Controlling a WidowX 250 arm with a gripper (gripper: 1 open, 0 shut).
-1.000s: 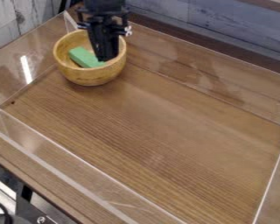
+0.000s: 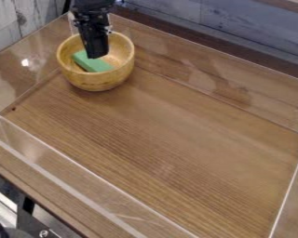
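A yellow-tan bowl (image 2: 100, 82) sits at the upper left of the wooden table, holding a green block (image 2: 92, 61). My black gripper (image 2: 97, 51) hangs over the bowl, its tips at or just above the block; the fingers look shut, with nothing visible between them, though the view is small.
The wooden table (image 2: 177, 139) is clear across its middle, right and front. Pale walls (image 2: 238, 28) border it at the back and left, and the left edge is near the bowl. Some cables lie off the table at the lower left.
My gripper has moved left, from the bowl's right part to over the block. The bowl and block are roughly where they were.
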